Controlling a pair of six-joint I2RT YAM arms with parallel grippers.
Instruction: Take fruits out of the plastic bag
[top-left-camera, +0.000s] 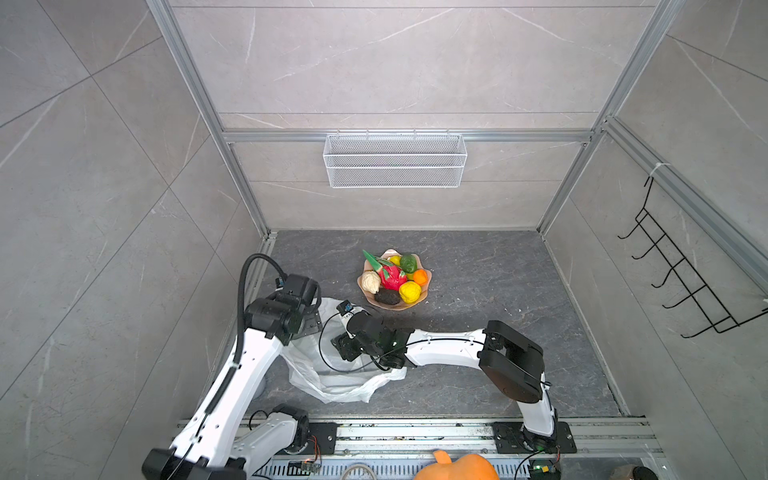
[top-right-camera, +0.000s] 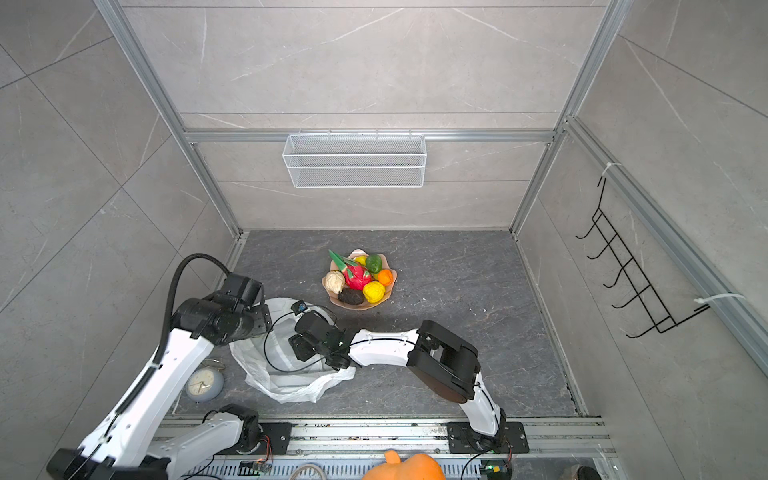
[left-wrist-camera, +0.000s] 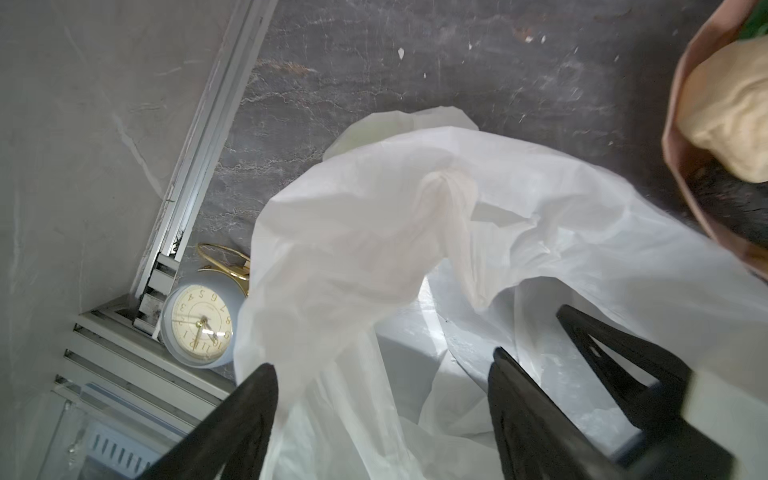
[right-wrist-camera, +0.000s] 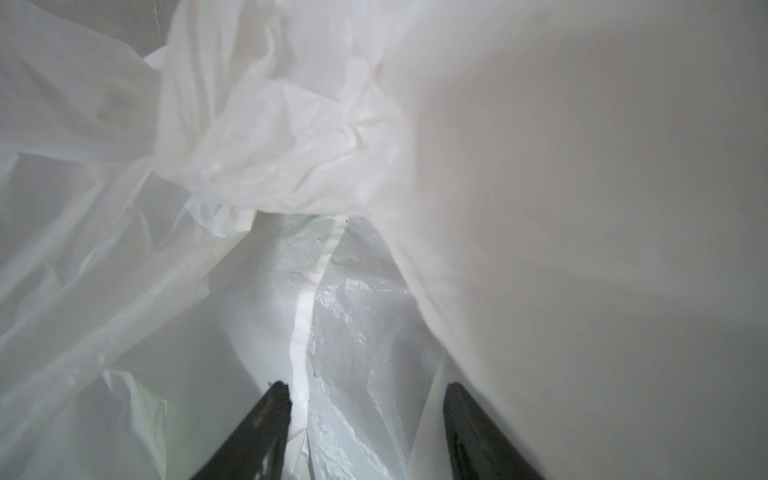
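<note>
The white plastic bag (top-left-camera: 324, 384) lies crumpled at the front left of the table, its mouth facing up. In the left wrist view my left gripper is open over the bag's rim, with only bag film showing behind the gap. My right gripper is open inside the bag mouth, and its view shows only folds and the bag's inner wall between and around the fingers. One right finger (left-wrist-camera: 624, 352) also shows in the left wrist view. No fruit can be made out inside the bag; much of it is hidden by folds and the arms.
A bowl (top-left-camera: 361, 294) heaped with fruit, including a dragon fruit (top-left-camera: 392, 277), an orange (top-left-camera: 420, 277) and a yellow fruit (top-left-camera: 409, 292), stands just behind the bag. An alarm clock (left-wrist-camera: 200, 320) sits left of the bag. The table's right side is clear.
</note>
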